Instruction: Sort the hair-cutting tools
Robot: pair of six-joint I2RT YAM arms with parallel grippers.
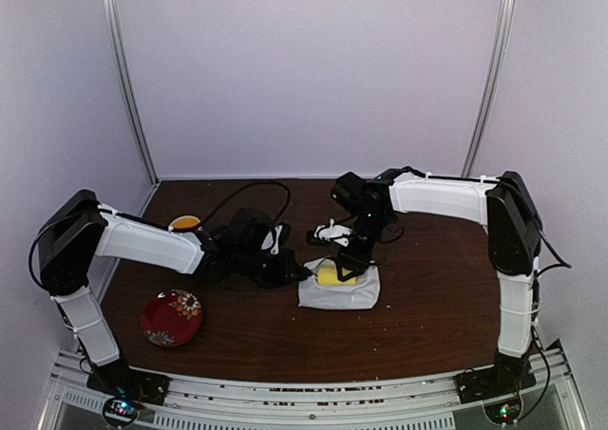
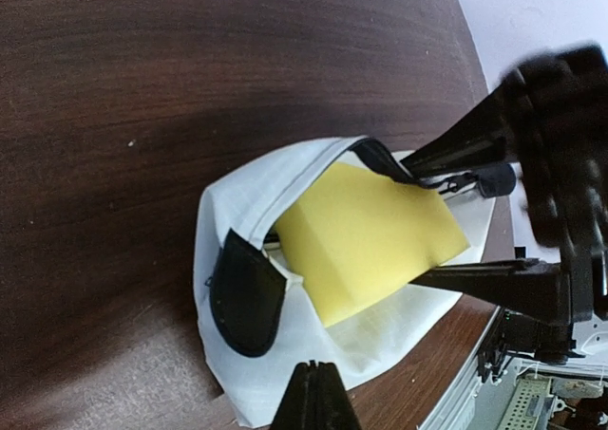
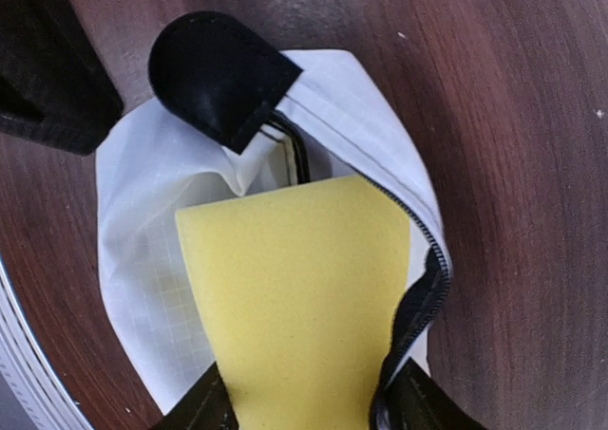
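Note:
A white zip pouch (image 1: pixel 339 298) with black end tabs lies on the table, its mouth open. A yellow sponge-like block (image 3: pixel 294 278) sits in the mouth, partly sticking out. My right gripper (image 1: pixel 346 267) is over the pouch with its fingers apart. In the right wrist view its fingers (image 3: pixel 211 406) stand either side of the block, the zip edge lying along the inside of the right one; firm contact cannot be judged. My left gripper is shut with nothing visible between its fingers, at the pouch's left side. No hair cutting tools can be made out.
A red flowered bowl (image 1: pixel 172 318) stands at the left front. Behind the left arm is an orange-rimmed round container (image 1: pixel 184 222), partly hidden. The right side and front middle of the table are clear.

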